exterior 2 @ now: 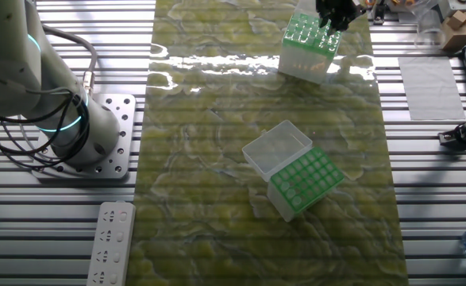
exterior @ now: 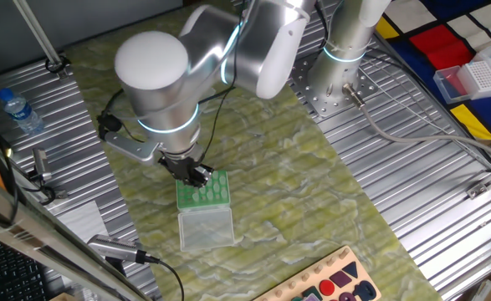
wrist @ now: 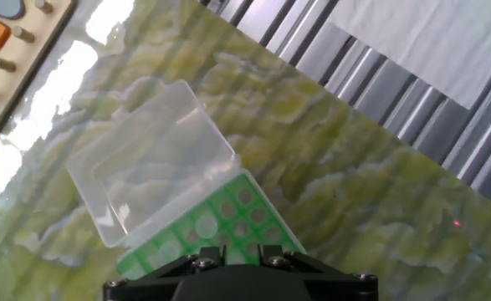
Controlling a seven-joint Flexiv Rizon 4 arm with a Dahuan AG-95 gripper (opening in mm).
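Observation:
A green-topped tube box with its clear lid folded open sits on the marbled mat; rows of holes, some with pale round caps, cover its top. Directly above this rack is my gripper, near its back edge. In the wrist view the two fingertips of my gripper stand apart, and the green rack shows between them with no object held. Whether the tips touch the rack is hard to tell. A second green-topped box, its lid open, lies elsewhere on the mat.
A wooden shape board lies at the mat's front edge. A water bottle and a camera on a mount stand at the left. The mat is clear right of the box.

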